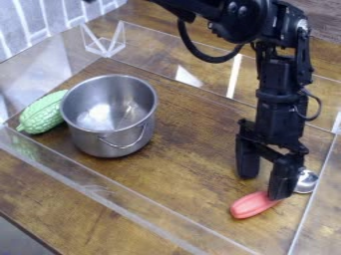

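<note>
My black gripper is lowered at the right of the table, its fingertips just above and beside a red elongated object, partly under the right finger. The red object's small shiny metal head lies just right of the gripper, partly hidden by it. Whether anything is between the fingers is hard to tell. A steel pot with a wire handle stands left of centre, and a green corn-like object lies left of it.
A clear tray-like border runs around the wooden work surface. The middle of the surface between pot and gripper is clear.
</note>
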